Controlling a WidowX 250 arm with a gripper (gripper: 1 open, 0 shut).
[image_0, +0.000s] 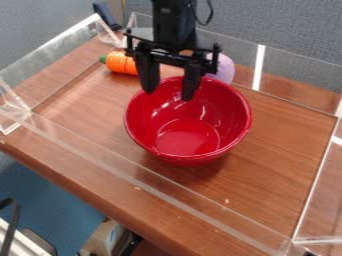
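Note:
My black gripper hangs over the back half of a red bowl, its two dark fingers pointing down and spread apart, with no object visible between them. The bowl sits empty on the wooden table. Behind it on the left lies an orange carrot with a green tip, and on the right a pale purple object, partly hidden behind the gripper.
Clear plastic walls edge the wooden table on several sides. Bare wood stretches left, right and in front of the bowl. A grey panel stands behind, and blue floor shows at lower left.

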